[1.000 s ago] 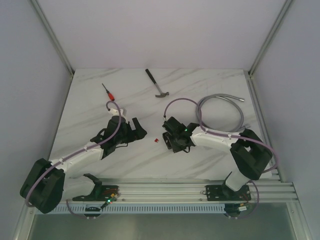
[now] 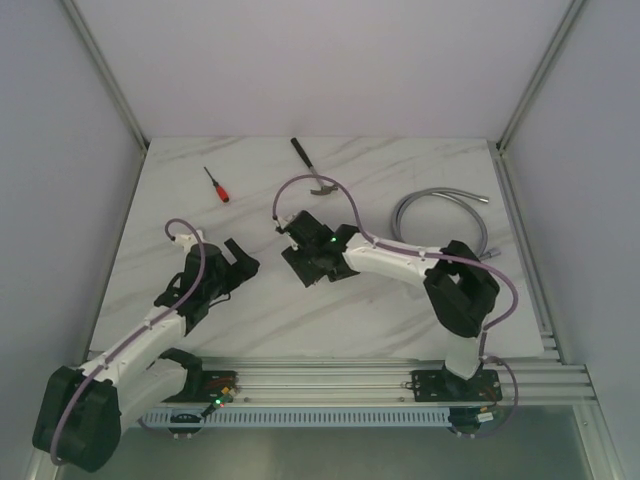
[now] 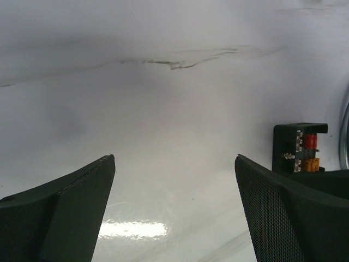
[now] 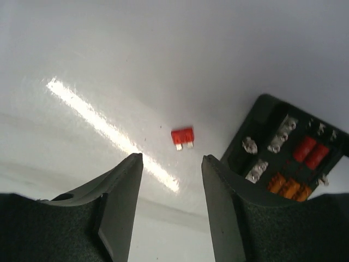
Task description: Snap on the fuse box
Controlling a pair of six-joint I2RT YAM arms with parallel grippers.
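Observation:
In the right wrist view, my right gripper hangs open over the marble table, above a small red fuse (image 4: pixel 182 136) lying loose on the surface. Just to the fuse's right sits the black fuse box (image 4: pixel 245 117), holding red and orange fuses and metal contacts. In the left wrist view, the fuse box (image 3: pixel 283 139) is at the right, beyond my open left gripper, which has only bare table between its fingers. From above, the right arm covers most of the fuse box.
A hammer (image 2: pixel 312 168) and a red screwdriver (image 2: pixel 220 190) lie at the back. A coiled grey hose (image 2: pixel 440 192) lies on the right. The table's left part around my left gripper is mostly clear.
In the top view, my left arm has drawn back leftward, away from the middle. My right arm has moved up and to the left, to above the area of the loose fuse.

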